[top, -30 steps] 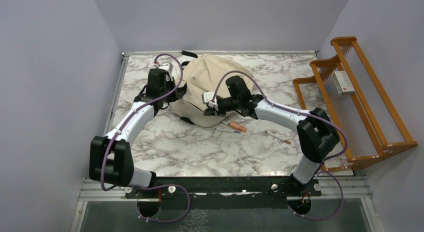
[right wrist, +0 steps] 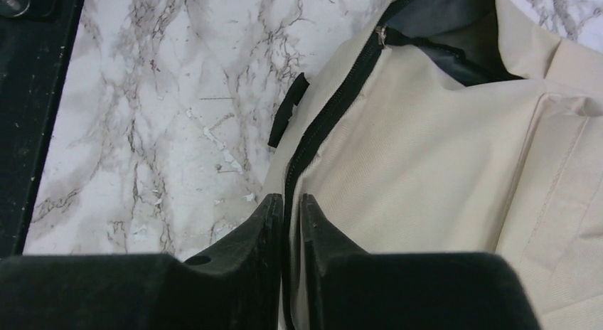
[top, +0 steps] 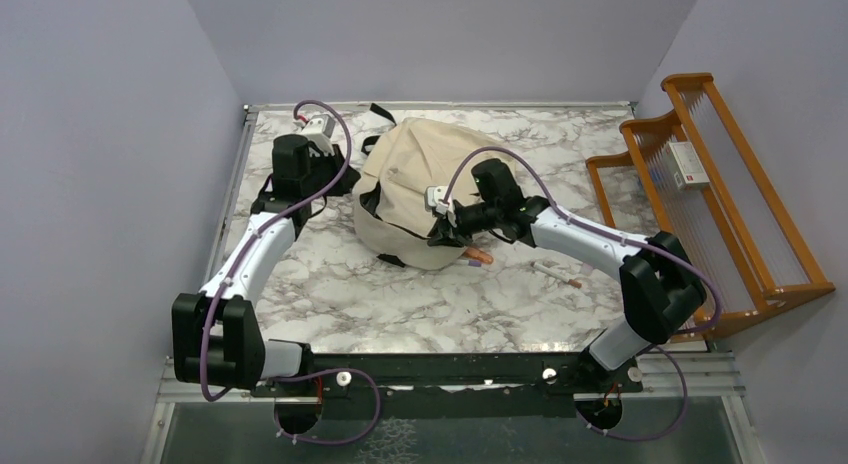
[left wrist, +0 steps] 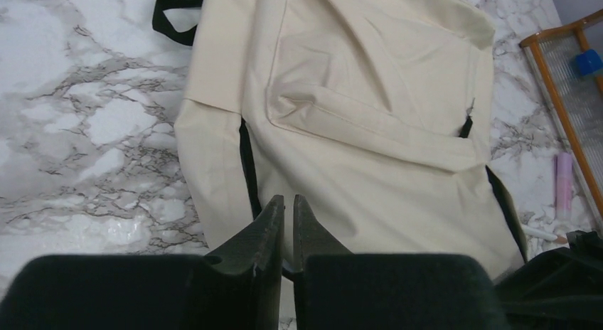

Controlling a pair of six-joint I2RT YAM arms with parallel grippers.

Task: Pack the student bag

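Note:
The cream bag (top: 420, 174) lies on the marble table, its zipped mouth with black lining (right wrist: 455, 31) showing. At its left edge is my left gripper (top: 350, 181); in the left wrist view its fingertips (left wrist: 274, 220) stand a narrow gap apart over the cream cloth. I cannot tell whether cloth lies between them or only below. My right gripper (top: 447, 234) is at the bag's front edge. The black zipper edge (right wrist: 306, 152) runs down between its close-set fingers (right wrist: 323, 230), which are shut on it.
An orange-brown item (top: 478, 255) and a purple-ended stick (top: 473, 263) lie by the bag's front edge. A white stick with a reddish end (top: 556, 275) lies farther right. A wooden rack (top: 765, 184) holding a white box (top: 687, 165) stands at the right. The front left table is clear.
The bag's front edge has shifted right together with my right gripper, covering part of the purple-ended stick. My left gripper moved to the left.

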